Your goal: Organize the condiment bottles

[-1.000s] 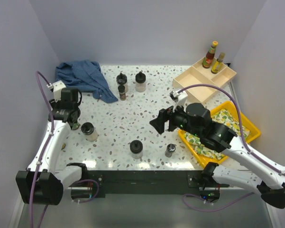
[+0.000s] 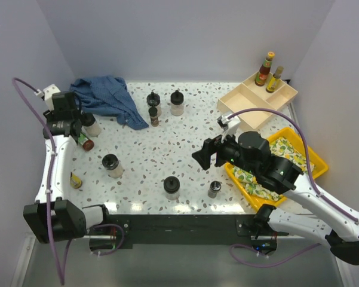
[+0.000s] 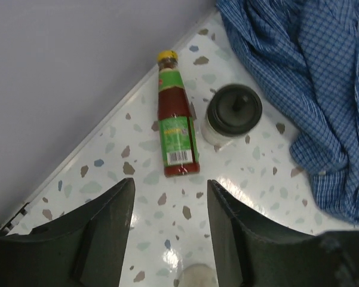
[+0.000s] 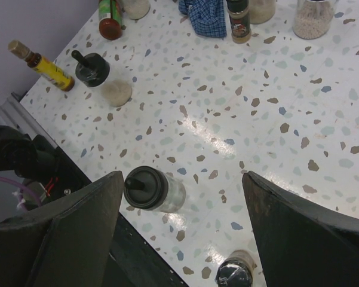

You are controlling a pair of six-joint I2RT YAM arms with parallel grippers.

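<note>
A red sauce bottle [image 3: 178, 128] with a yellow cap and green label lies on its side near the left wall, its base toward my left gripper. That gripper is open, with nothing between its fingers, short of the bottle's base. In the top view the arm covers much of the bottle [image 2: 85, 142]. Standing beside it is a black-lidded jar [image 3: 233, 116]. A yellow-labelled bottle [image 4: 51, 72] is upright farther forward on the left. My right gripper hangs open and empty above the table's right part, with a small shaker [image 2: 214, 189] below.
More black-lidded jars stand at left [image 2: 112, 166], front [image 2: 171, 188] and back [image 2: 177, 103]. A brown shaker [image 2: 153, 116] is beside the blue cloth [image 2: 110, 98]. At right, a wooden tray [image 2: 243, 100] holds two bottles near a yellow tray [image 2: 319, 161]. Mid-table is clear.
The left arm moved left and back. The right arm shifted only slightly.
</note>
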